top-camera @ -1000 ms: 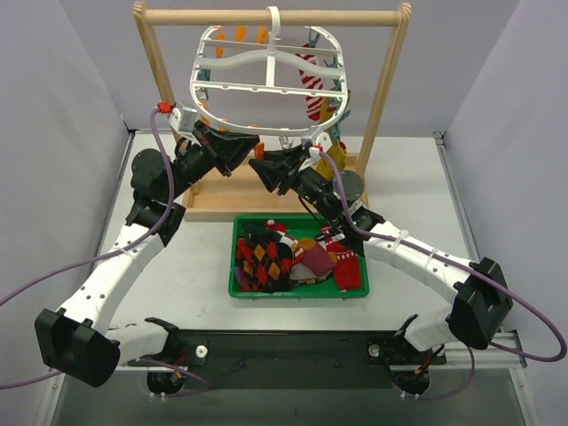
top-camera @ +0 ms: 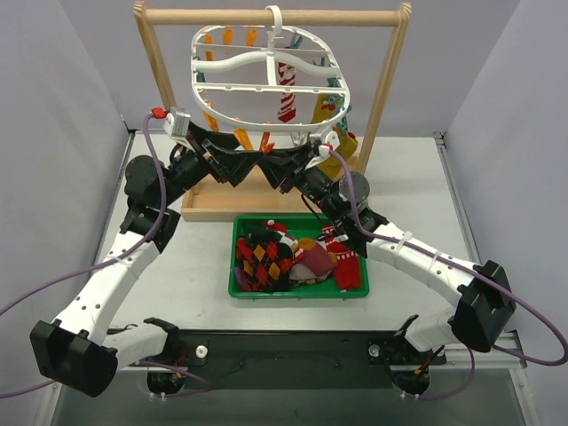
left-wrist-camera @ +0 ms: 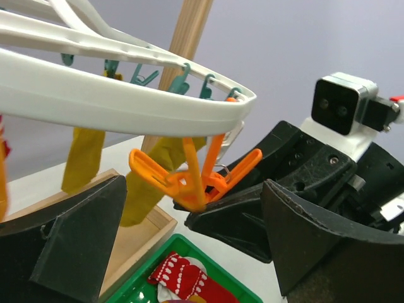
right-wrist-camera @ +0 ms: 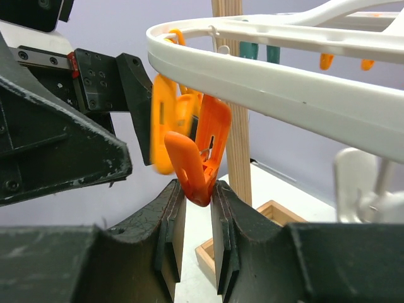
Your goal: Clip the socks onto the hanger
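Note:
The white clip hanger (top-camera: 271,122) hangs from the wooden rack, holding orange and teal clips, with yellow and red-striped socks on some. My right gripper is shut on the lower end of an orange clip (right-wrist-camera: 190,165) at the hanger's front rim. My left gripper is open beside that clip, its fingers either side of the view, an orange clip on the rim between them, not gripped. Socks (top-camera: 275,257) lie in the green bin below; a red one (left-wrist-camera: 189,281) shows there in the left wrist view.
A wooden box base (top-camera: 209,202) stands behind the green bin (top-camera: 302,295). The rack's posts (top-camera: 390,71) rise on both sides. White table surface is free left and right of the bin.
The hanger has turned slightly in the top view, with the striped sock swinging left. Both grippers have moved slightly, and more of the orange clips shows between them.

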